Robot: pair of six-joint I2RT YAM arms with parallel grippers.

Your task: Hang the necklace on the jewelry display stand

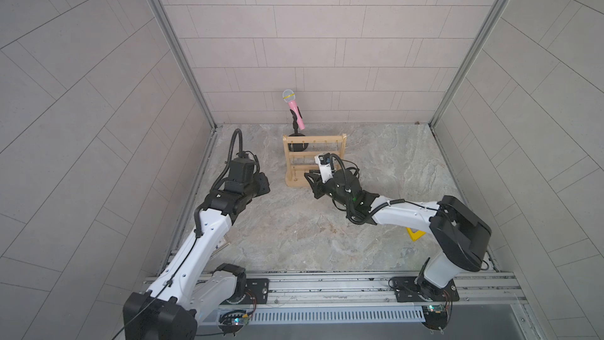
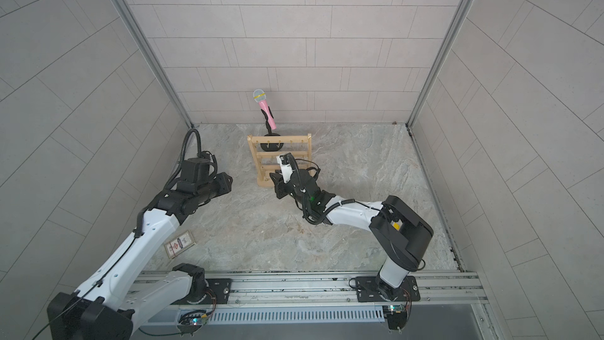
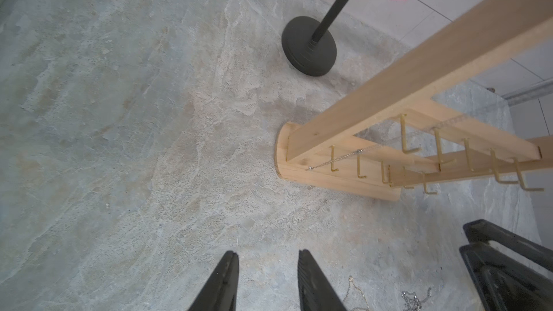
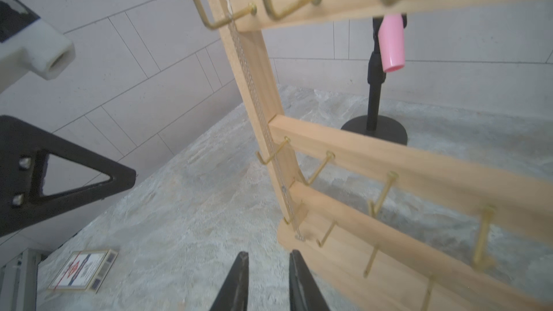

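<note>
The wooden display stand (image 1: 314,139) stands upright at mid-table, brass hooks along its bars. A thin silver necklace (image 4: 247,72) hangs from the end hook of its top bar, running down along the side post, in the right wrist view. The left wrist view shows this strand (image 3: 360,151) beneath the top bar. My right gripper is open in front of the stand, with nothing visible between its fingers. Left of the stand my left gripper is also open and empty, apart from the wood.
Another silver chain (image 3: 414,300) and a fine gold-toned one (image 3: 356,288) lie on the table. Behind the stand is a pink microphone (image 1: 295,113) on a black base. A flat framed card (image 2: 179,244) lies at front left. Left-middle table is clear.
</note>
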